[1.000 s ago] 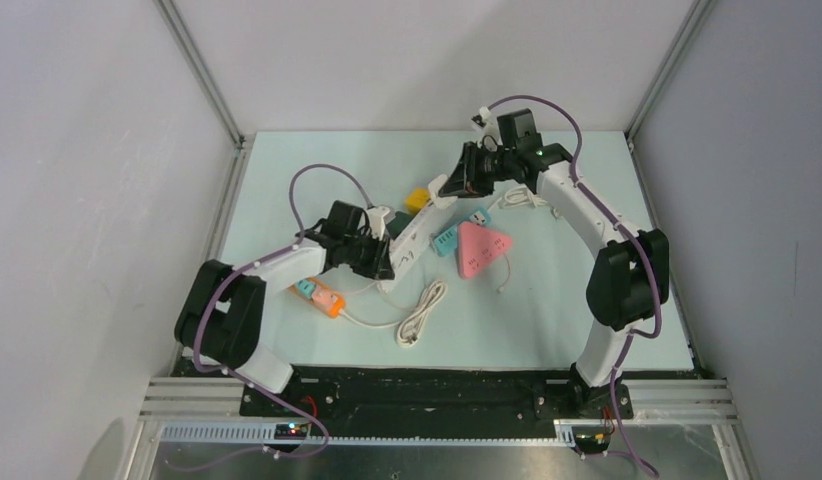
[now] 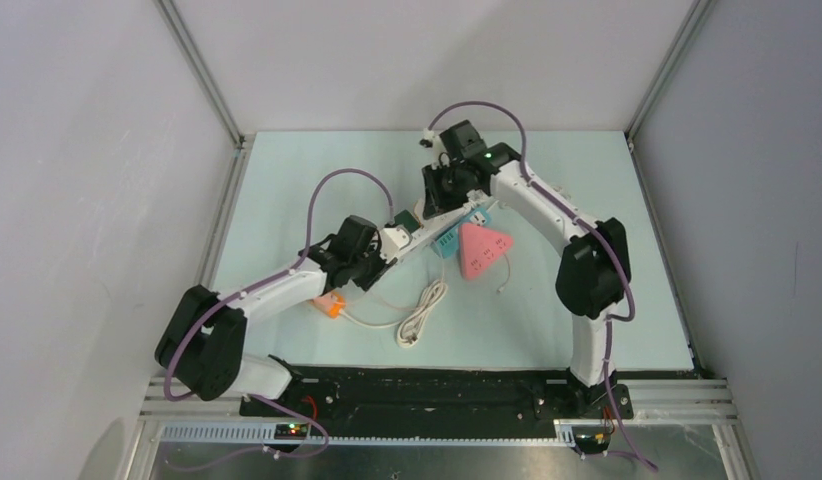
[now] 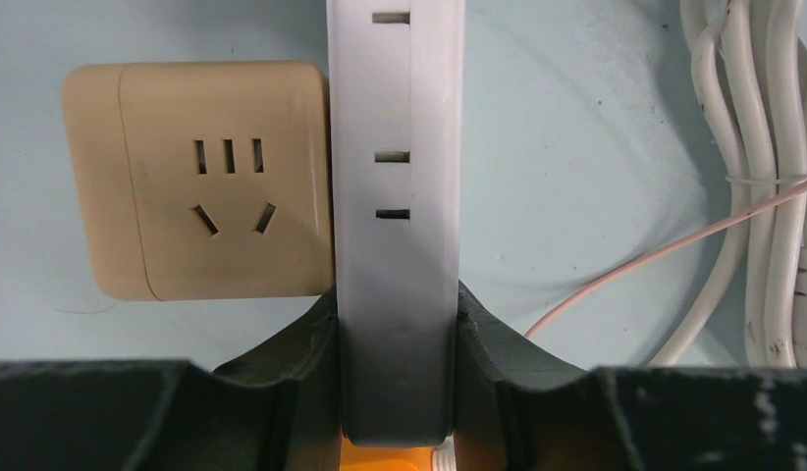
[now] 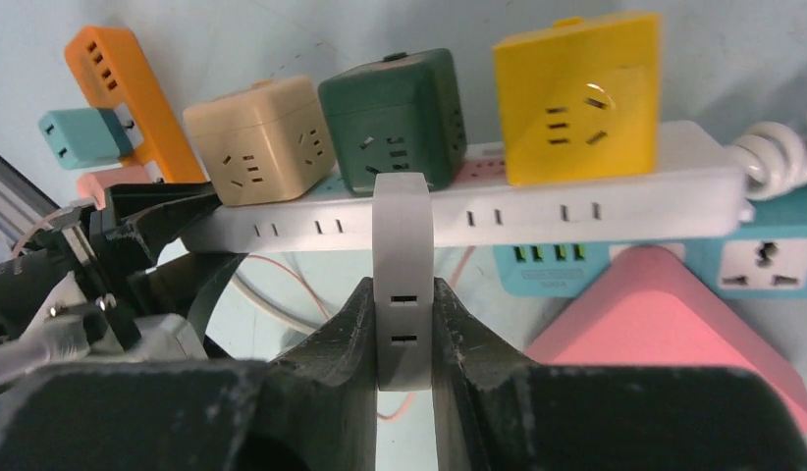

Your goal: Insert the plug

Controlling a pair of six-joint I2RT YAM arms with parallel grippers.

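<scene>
A long white power strip runs diagonally across the table. My left gripper is shut on its near end, with a finger on each side. The slotted face of the strip fills the middle of the left wrist view. My right gripper is shut on a narrow white plug adapter, whose visible side has slots. In the right wrist view the adapter's far end overlaps the strip's near edge; whether they touch cannot be told. From above, the right gripper is over the strip's far half. The adapter's prongs are hidden.
Beige, dark green and yellow cube adapters line the strip's far side. A teal strip and pink triangular socket lie on its right. Near the front are a bundled cable and an orange strip.
My right gripper has moved left and slightly nearer, along the strip, carrying the white adapter. The left gripper stayed near the strip's near end, and its arm shifted and tilted a little.
</scene>
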